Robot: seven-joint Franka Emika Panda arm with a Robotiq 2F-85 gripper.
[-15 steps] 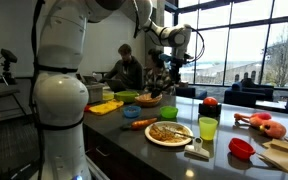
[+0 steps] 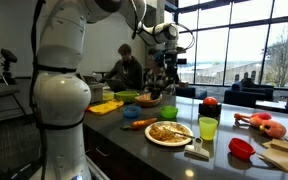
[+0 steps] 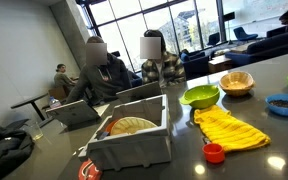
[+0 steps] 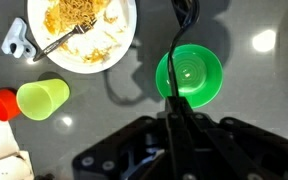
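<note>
A dark, long-handled utensil [image 4: 174, 55] runs up from between my fingers in the wrist view, and my gripper is shut on it. Its far end is cut off by the top of that view, so its shape there is hidden. Under it the green bowl [image 4: 208, 76] sits on the table, apparently empty. In exterior view 1 my gripper [image 2: 171, 82] hangs above the table toward the far side. The same green bowl [image 2: 168, 113] stands below, near the plate of food [image 2: 171, 141], where a fork [image 4: 52, 46] rests.
A yellow-green cup [image 4: 43, 98] and a red cup [image 4: 1, 104] stand near the plate. A carrot [image 2: 142, 124] and blue bowl [image 2: 133, 111] lie to the left. Exterior view 2 shows a grey bin [image 3: 130, 150], yellow cloth [image 3: 230, 130] and wicker basket [image 3: 237, 83].
My upper arm and wrist have shifted somewhat left in exterior view 1. The bowls, plate and cups have stayed in place.
</note>
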